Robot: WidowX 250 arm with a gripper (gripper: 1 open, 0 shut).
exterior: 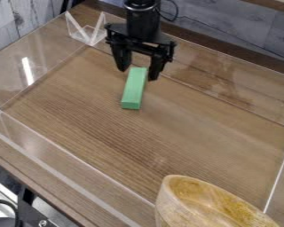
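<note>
A black robot arm hangs at the top centre of the camera view, its gripper (141,62) over a flat green rectangular object (134,93) on the wooden table. The gripper's fingers are spread apart, open, around the upper end of the green object or just above it; whether they touch it I cannot tell.
A cream-coloured bowl (180,200) sits at the bottom right, cut off by the frame. The wooden table (216,124) is otherwise clear to the right and in front of the green object. Clear plastic pieces are at the left edge and top left, with walls behind.
</note>
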